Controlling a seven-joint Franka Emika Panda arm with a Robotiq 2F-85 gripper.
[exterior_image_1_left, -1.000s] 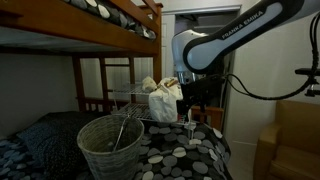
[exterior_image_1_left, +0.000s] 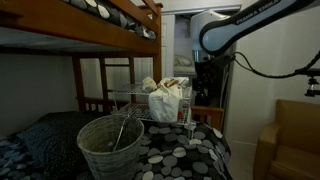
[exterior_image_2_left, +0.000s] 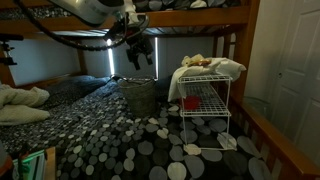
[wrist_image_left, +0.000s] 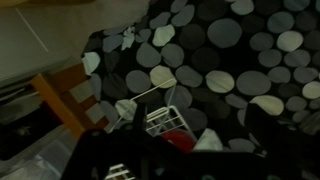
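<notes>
My gripper (exterior_image_1_left: 206, 82) hangs in the air above the bed, with dark fingers set apart and nothing seen between them. In exterior view 2 the gripper (exterior_image_2_left: 140, 52) is over the wicker basket (exterior_image_2_left: 138, 98), though how far in front or behind is hard to judge. A white wire rack (exterior_image_2_left: 208, 124) stands on the dotted bedspread, with a white cloth (exterior_image_2_left: 222, 67) draped over its top. Something red (exterior_image_2_left: 190, 103) rests on a lower level. From the wrist, the rack's edge (wrist_image_left: 165, 120) and the red thing (wrist_image_left: 181, 140) show below, partly hidden by the fingers.
Overhead runs the upper bunk's wooden rail (exterior_image_1_left: 90, 35). A brown armchair (exterior_image_1_left: 290, 145) stands at the right in exterior view 1. The dotted bedspread (exterior_image_2_left: 120, 150) is mostly clear in front of the rack and basket.
In exterior view 1 my arm and gripper have shifted to the right and upward, away from the rack's white cloth. The basket, rack and cloth look unmoved.
</notes>
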